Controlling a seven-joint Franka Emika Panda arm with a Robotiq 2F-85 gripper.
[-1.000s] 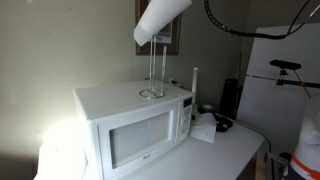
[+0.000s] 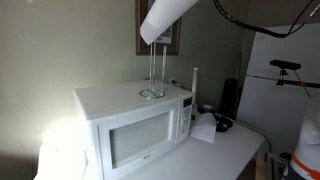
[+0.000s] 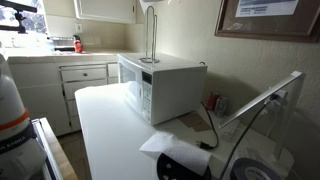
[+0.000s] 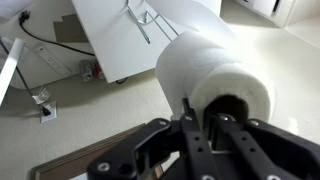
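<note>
A white paper towel roll (image 4: 190, 68) is held at its near end by my gripper, with the dark hole of its core facing the wrist camera. One side of the gripper appears to reach into that hole; the fingertips are hidden there. In exterior view 1 the roll (image 2: 166, 18) hangs tilted, its lower end close to the top of a wire towel stand (image 2: 153, 94). That stand is upright on the white microwave (image 2: 135, 130). Whether the stand's rod enters the core cannot be made out. Both exterior views leave the gripper out of frame.
Beside the microwave, a white sheet (image 3: 176, 151) lies over dark items on the counter (image 3: 108, 135). A leaning white panel (image 3: 262, 98) stands by the wall. The front part of the counter is clear. A framed picture (image 3: 258, 18) hangs behind.
The roll's lower end has shifted slightly right in exterior view 1, over the stand's top, and the roll's angle has changed a little. The stand and microwave have stayed put.
</note>
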